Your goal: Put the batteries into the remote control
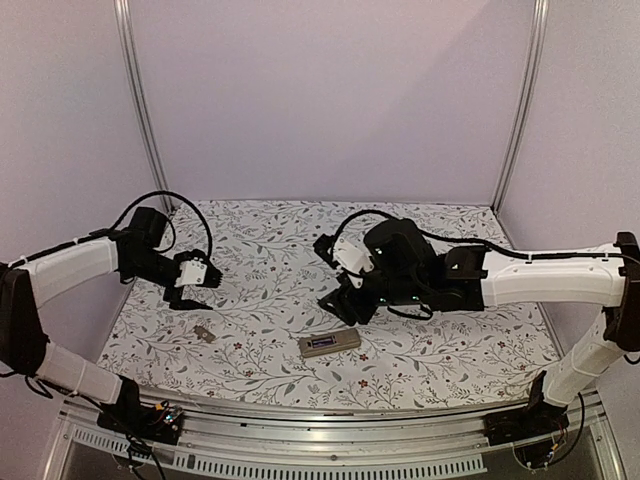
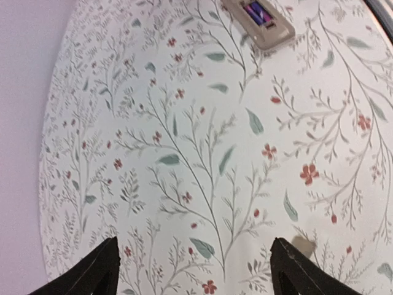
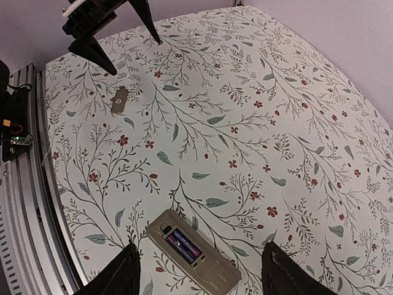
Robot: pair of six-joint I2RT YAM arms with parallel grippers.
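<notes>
The grey-tan remote control (image 1: 330, 343) lies flat near the table's front middle. In the right wrist view, something dark and purple like a battery (image 3: 184, 247) shows in its uncovered compartment; whether one or more cannot be told. A small flat tan-grey piece, perhaps the cover (image 3: 120, 99), lies apart on the table to the left. My left gripper (image 1: 210, 290) is open above the left side, nothing between its fingers. Over the remote hangs my right gripper, its fingers (image 3: 116, 270) spread and holding nothing.
Floral cloth covers the table (image 1: 260, 245), with free room at the back and right. A metal rail (image 1: 300, 435) runs along the front edge. No loose battery is visible on the cloth.
</notes>
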